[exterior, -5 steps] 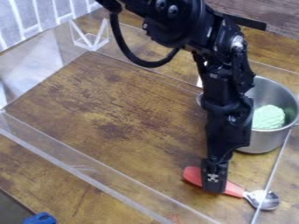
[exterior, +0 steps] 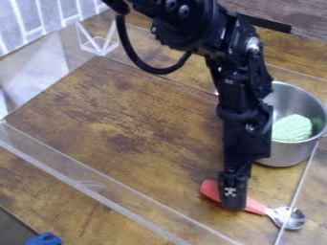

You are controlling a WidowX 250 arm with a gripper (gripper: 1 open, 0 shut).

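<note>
My black gripper (exterior: 234,191) points straight down at the lower right, its tips low over the red-handled spoon (exterior: 255,208), around the handle's middle; the fingers look open, though the arm hides much of them. The spoon's metal bowl (exterior: 294,220) lies to the right on the wooden table. A steel pot (exterior: 307,153) stands behind the gripper, holding a pale green object (exterior: 292,127).
The wooden table (exterior: 109,124) is clear to the left. Clear plastic walls (exterior: 96,38) edge the work area. A blue object (exterior: 45,238) sits outside at the bottom left.
The arm's upper part has shifted very slightly; the gripper's tips and the spoon look unmoved.
</note>
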